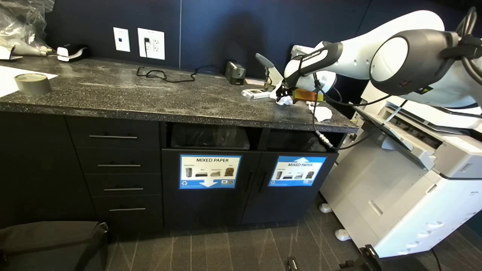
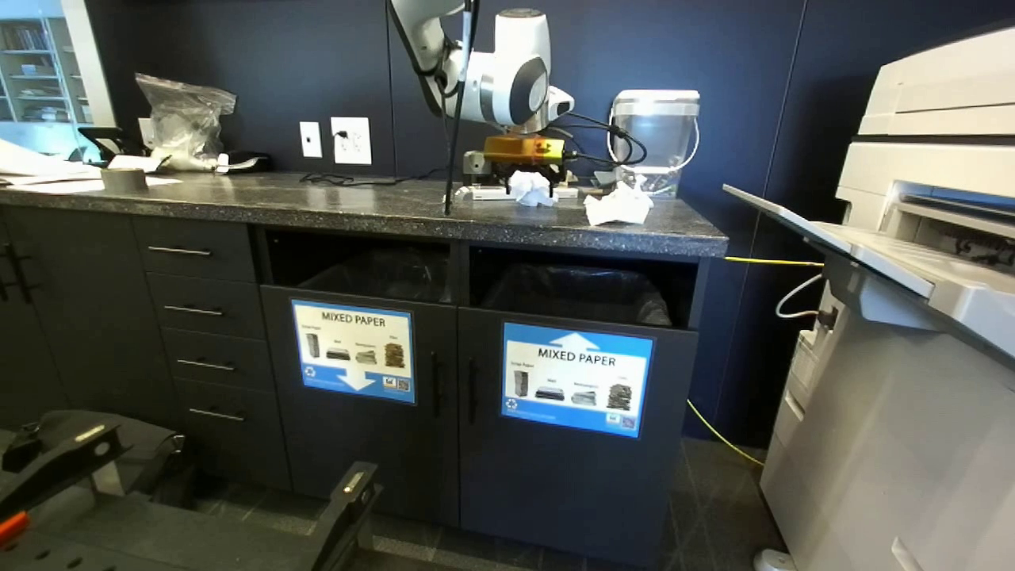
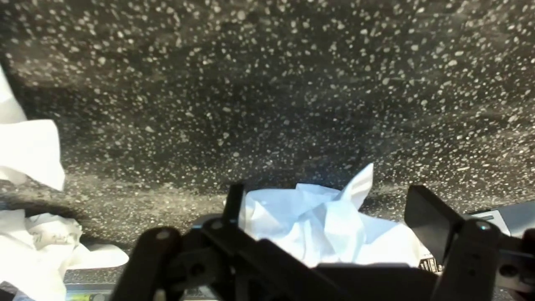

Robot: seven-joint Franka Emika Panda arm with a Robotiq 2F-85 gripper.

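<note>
A crumpled white paper (image 3: 321, 225) lies between the spread fingers of my gripper in the wrist view. The fingers are open, with the paper close against the left finger (image 3: 234, 205) and some room near the upper right finger (image 3: 426, 215). In exterior view 2 the same paper (image 2: 530, 189) shows on the counter under the orange-cased hand. More crumpled paper (image 3: 30, 251) is to the left in the wrist view; in exterior view 2 this white paper (image 2: 618, 205) rests near the counter's right end.
A stapler (image 1: 269, 67) and a small black box (image 1: 235, 73) stand behind the gripper. At the back right is a clear bin (image 2: 656, 133). Open slots (image 2: 571, 285) sit below the counter above the mixed paper labels. The counter's middle (image 1: 194, 95) is mostly clear.
</note>
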